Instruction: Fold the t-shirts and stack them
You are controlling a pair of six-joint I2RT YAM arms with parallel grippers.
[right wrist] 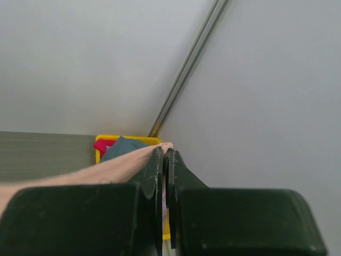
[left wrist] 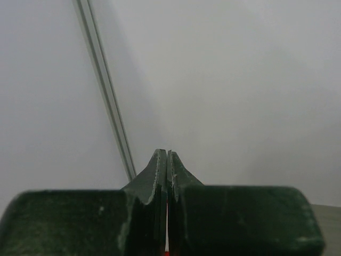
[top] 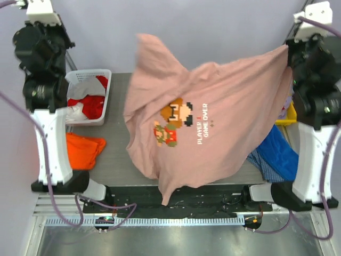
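The pink t-shirt with a pixel-figure print hangs and spreads over the middle of the table in the top view. Its upper right part is pulled taut towards my right gripper. In the right wrist view a pinch of the pink cloth runs into the right gripper, which is shut on it. On the other side the shirt's left end is loose and blurred, apart from my left gripper. That left gripper is shut, its fingertips together with no cloth between them, and it stands high above the white basket.
At the left stands the white basket with red and white cloths, an orange folded shirt in front of it. A yellow bin and blue folded cloth lie at the right. Bare table shows left of the shirt.
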